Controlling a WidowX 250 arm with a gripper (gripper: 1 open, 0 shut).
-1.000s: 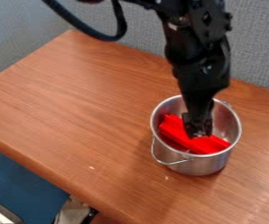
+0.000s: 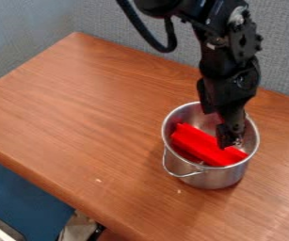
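A silver metal pail [image 2: 210, 176] with a wire handle stands on the wooden table at the right. Inside it lies a red object [image 2: 200, 143], lengthwise from upper left to lower right. My black gripper [image 2: 230, 134] reaches down into the pail from above, at its right part, just over or beside the red object. Its fingers are open as far as can be seen, though they are dark and partly hidden by the pail, and nothing clearly sits between them.
The wooden table [image 2: 84, 113] is clear to the left of the pail. A grey partition [image 2: 58, 24] runs behind it. Blue floor and a white item show below the table's lower-left edge.
The arm shifted slightly right over the pail. The pail and red object look nearly unchanged.
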